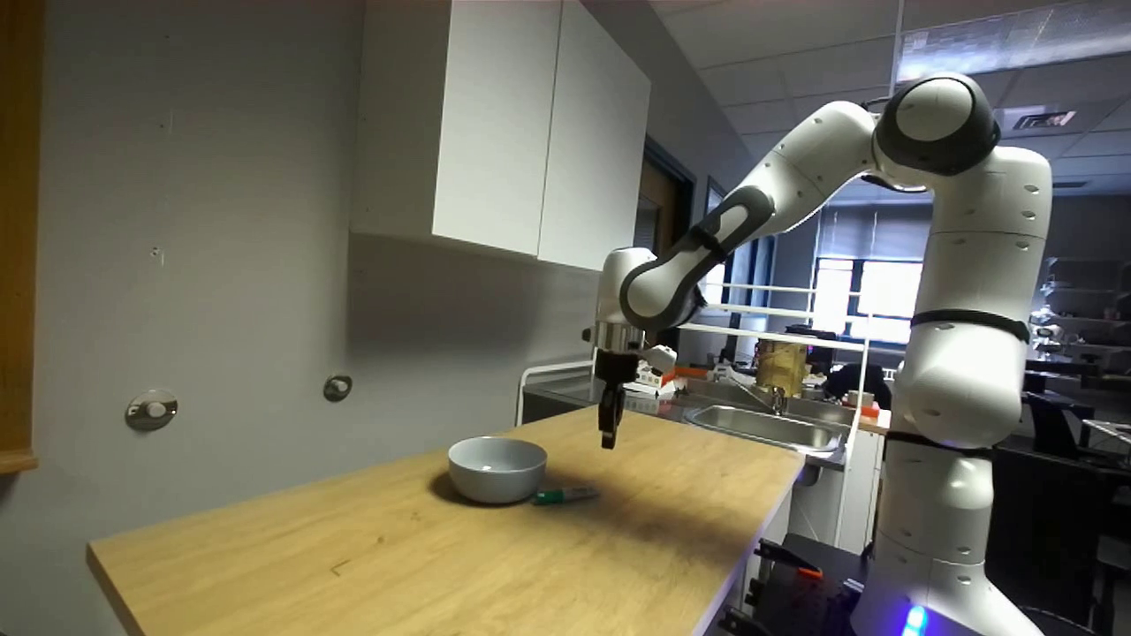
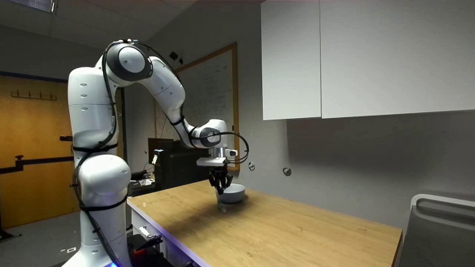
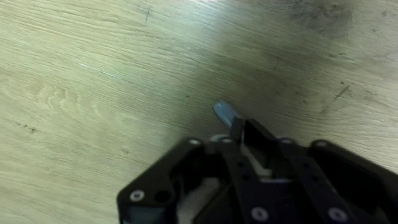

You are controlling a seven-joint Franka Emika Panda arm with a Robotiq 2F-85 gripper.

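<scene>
A marker [image 1: 565, 494] with a green end lies on the wooden tabletop, just right of a grey bowl [image 1: 497, 470]. In exterior view 1, my gripper [image 1: 609, 436] hangs above the table, up and to the right of the marker, with a clear space between them. Exterior view 2 has the gripper [image 2: 220, 190] over the marker [image 2: 221, 207], near the bowl [image 2: 232, 194]. In the wrist view, the marker's greyish end [image 3: 224, 112] shows past the gripper, whose fingers stand close together and hide its other end. No held thing can be made out between them.
Wall cupboards [image 1: 496, 127] hang over the back of the table, above and behind the bowl. A metal sink [image 1: 765, 425] lies beyond the table's far end. Much of the tabletop [image 1: 318, 551] is bare.
</scene>
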